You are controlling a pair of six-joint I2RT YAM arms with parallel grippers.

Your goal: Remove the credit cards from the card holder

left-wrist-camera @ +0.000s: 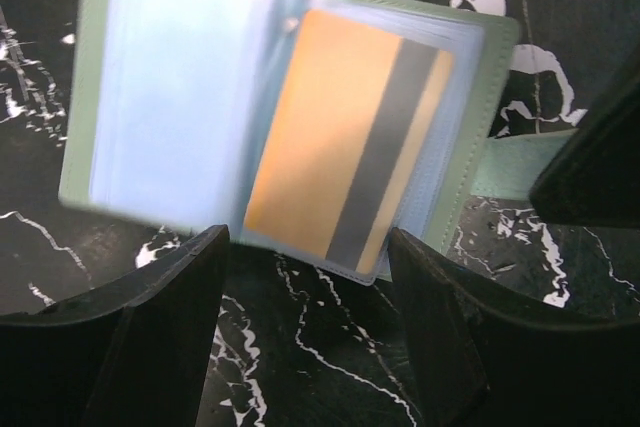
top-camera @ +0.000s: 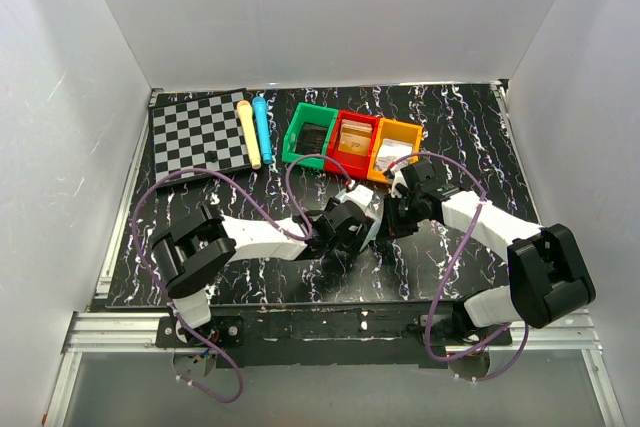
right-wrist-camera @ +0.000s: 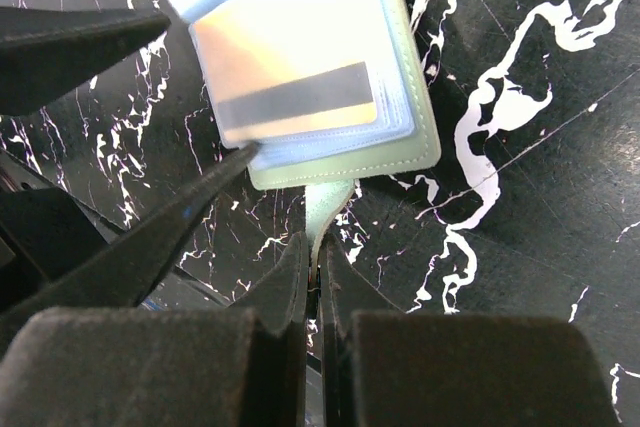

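Note:
The open card holder [left-wrist-camera: 170,87] has pale green edges and clear sleeves; an orange card with a dark stripe [left-wrist-camera: 320,127] lies in its right sleeve. My left gripper is part open at that card's lower edge, one finger on or near the sleeve's corner. In the right wrist view, my right gripper is shut on the holder's pale green strap [right-wrist-camera: 325,207]. In the top view both grippers meet over the holder, which is mostly hidden.
Green [top-camera: 296,123], red [top-camera: 337,142] and orange [top-camera: 414,134] bins stand behind the grippers. A checkered board [top-camera: 190,132] with two rollers lies at back left. The table's right side is clear behind the right arm.

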